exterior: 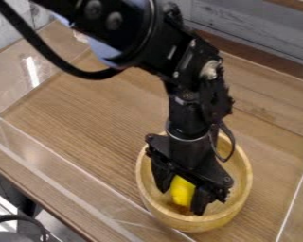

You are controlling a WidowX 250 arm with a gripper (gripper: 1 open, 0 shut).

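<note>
My black gripper (187,176) reaches down into a round light-wooden bowl (229,208) at the lower right of the camera view. Between and just behind its fingers lies a yellow object (182,190), partly hidden by them. Whether the fingers are closed on it cannot be told.
A wooden surface (84,118) with clear tape strips surrounds the bowl, with free room to the left and behind. A raised wooden edge runs along the top right. A dark cable lies at the lower left beyond the front edge.
</note>
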